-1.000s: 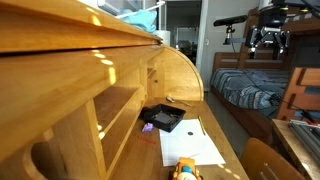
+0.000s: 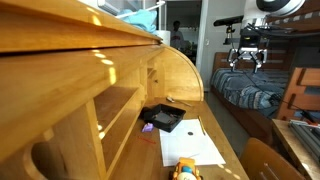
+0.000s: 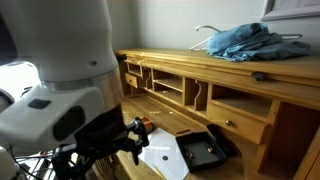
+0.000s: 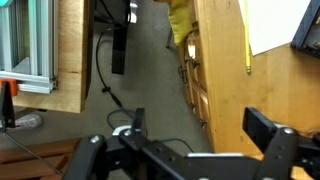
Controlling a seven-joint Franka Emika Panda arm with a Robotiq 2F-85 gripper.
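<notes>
My gripper (image 2: 247, 68) hangs in the air at the upper right of exterior view 1, beyond the desk's edge and well above the desktop. In the wrist view its dark fingers stand wide apart, and between them the gripper has only the gap beside the desk. A black tray (image 2: 165, 116) rests on the wooden desktop beside a sheet of white paper (image 2: 190, 149). Along the paper's edge lies a yellow pencil (image 4: 247, 40). An orange toy (image 2: 186, 168) stands at the near end. Something small and purple (image 2: 148, 128) lies by the tray.
A wooden hutch (image 3: 205, 95) with cubbies runs along the desk's back, with a blue cloth (image 3: 240, 43) on top. Cables (image 4: 112, 92) hang below, between the desk and another wooden surface (image 4: 68, 92). Bare desktop (image 4: 222, 75) borders the paper.
The gripper has moved left and lower in exterior view 1, coming nearer the desk. The things on the desk look unmoved.
</notes>
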